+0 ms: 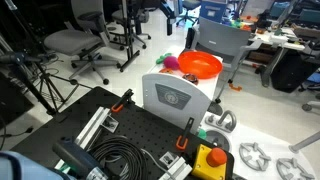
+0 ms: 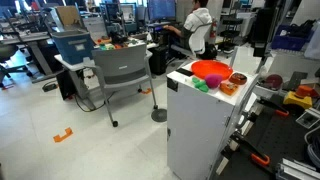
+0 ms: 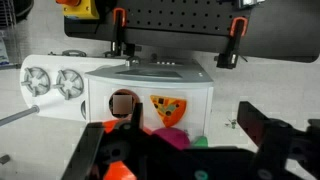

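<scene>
My gripper stands open in the wrist view, its black fingers (image 3: 92,148) spread wide with nothing gripped between them. Below it, on the white play-kitchen top (image 3: 140,89), are an orange wedge-shaped toy (image 3: 170,105), a brown square piece (image 3: 122,103) and a purple toy (image 3: 172,138). A green item (image 2: 200,85) lies near the purple toy (image 2: 212,80). Behind them rests a round red-orange plate (image 1: 200,65), partly hidden by my gripper in the wrist view. Its height above the toys is hard to judge.
Toy stove burners (image 3: 70,80) lie to one side. A black perforated table (image 3: 180,17) with orange-tipped clamps borders the play kitchen. Coiled black cable (image 1: 118,158) and a yellow box with an orange button (image 1: 211,159) lie there. A grey chair (image 2: 123,78) stands beyond.
</scene>
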